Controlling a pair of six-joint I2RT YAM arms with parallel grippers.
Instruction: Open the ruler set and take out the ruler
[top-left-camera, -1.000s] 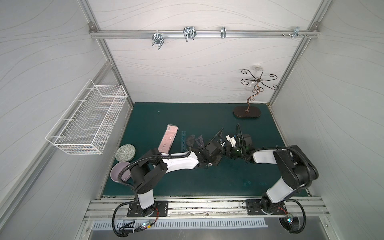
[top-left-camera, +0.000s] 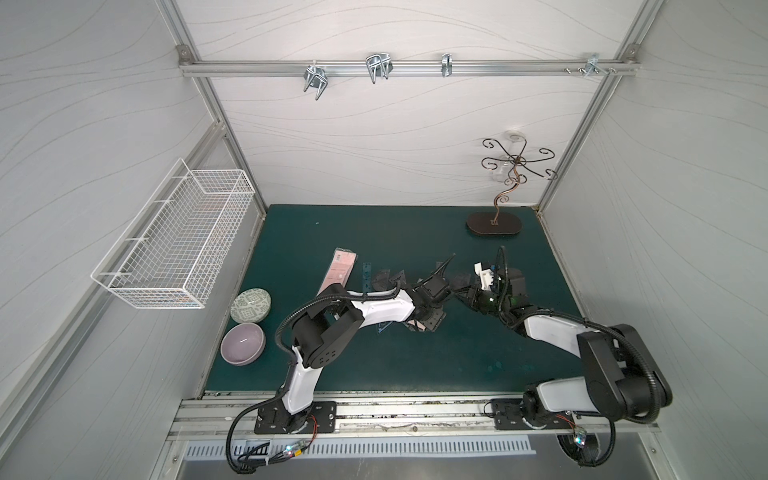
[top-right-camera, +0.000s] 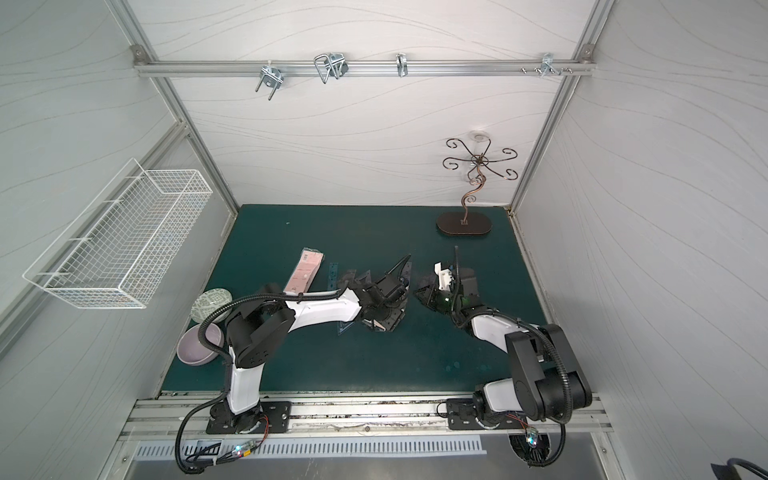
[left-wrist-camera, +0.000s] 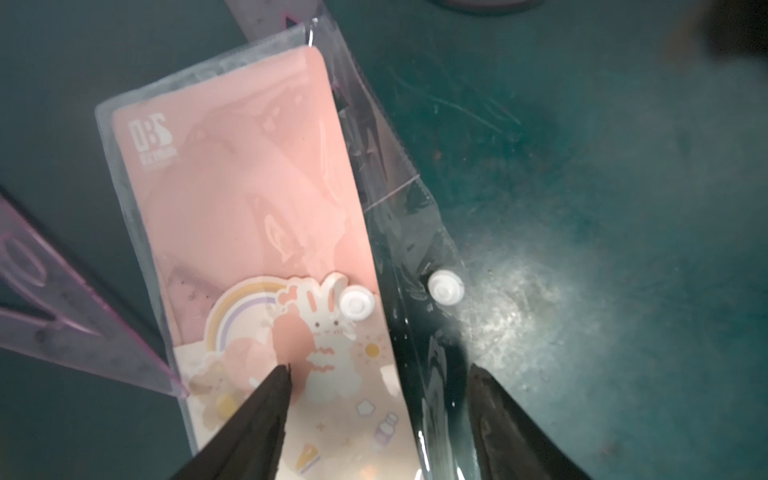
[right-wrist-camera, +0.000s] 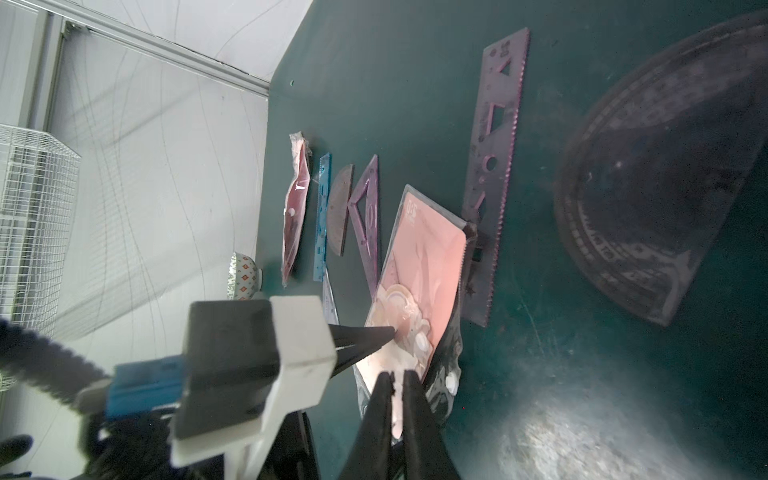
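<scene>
A clear snap pouch with a pink, bunny-printed card (left-wrist-camera: 240, 184) lies beneath my left gripper. The left fingers (left-wrist-camera: 256, 416) stand wide apart over the pouch's lower half, with nothing held between them. Two white snaps (left-wrist-camera: 445, 287) show, one over the card and one on the clear edge strip. My right gripper is off to the right of the pouch, its fingers parted by a narrow gap. The pouch card (right-wrist-camera: 428, 240) shows behind them. A long purple ruler (right-wrist-camera: 492, 168) lies beside the pouch, partly under its edge.
A large protractor (right-wrist-camera: 664, 176) lies on the table in the right wrist view. Beyond the pouch are a purple triangle (right-wrist-camera: 366, 216), a blue ruler (right-wrist-camera: 321, 216) and another pink pouch (top-left-camera: 339, 268). Bowls (top-left-camera: 242, 344) stand at the left. The front table area is clear.
My right gripper has drawn back to the right, widening the space between the two grippers. The left arm has shifted a little to the right, and more of the pouch shows beneath it.
</scene>
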